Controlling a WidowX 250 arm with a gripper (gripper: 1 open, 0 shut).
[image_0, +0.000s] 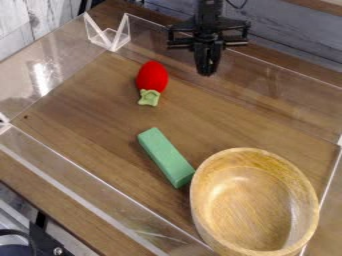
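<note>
My black gripper (207, 55) is at the top centre, above and right of a red object with a green top (151, 80), likely a toy vegetable, which lies on the wooden floor of a clear-walled enclosure. The two are apart, and I see nothing held; how far the fingers are open is hard to tell.
A green block (166, 157) lies at the lower middle. A large tan bowl (254, 205) takes up the lower right. Clear walls edge the area. The left floor is bare.
</note>
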